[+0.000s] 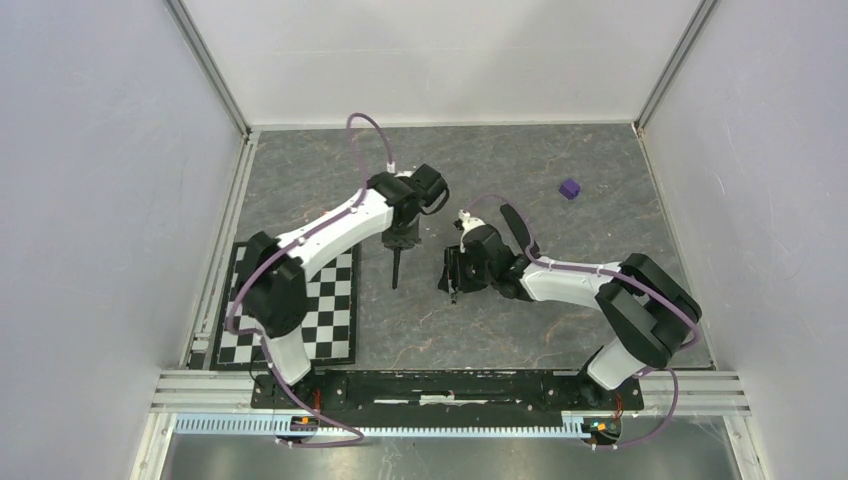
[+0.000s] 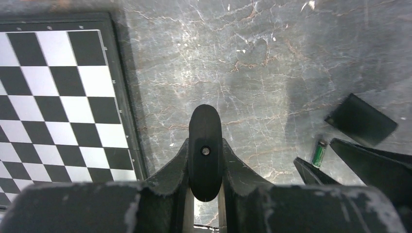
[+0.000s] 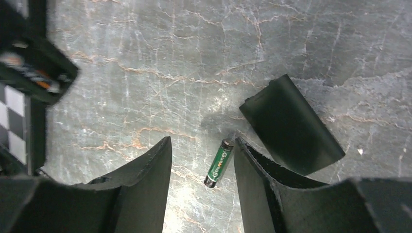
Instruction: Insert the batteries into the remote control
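Note:
My left gripper [image 1: 400, 242] is shut on the black remote [image 1: 396, 270], held raised above the table and seen nearly end-on in the left wrist view [image 2: 205, 126]. My right gripper is open, low over the table, its fingertips either side of a green battery [image 3: 217, 165] lying there; whether they touch it is not clear. The battery [image 2: 318, 154] also shows beside the right fingers in the left wrist view. A black rectangular piece [image 3: 291, 124] lies just beside the battery. The remote's battery compartment cannot be made out clearly.
A checkered board [image 1: 325, 330] fills the left front of the table. A purple block [image 1: 569, 188] sits at the back right, and a dark elongated object [image 1: 516, 225] lies behind the right arm. The back and right front are mostly clear.

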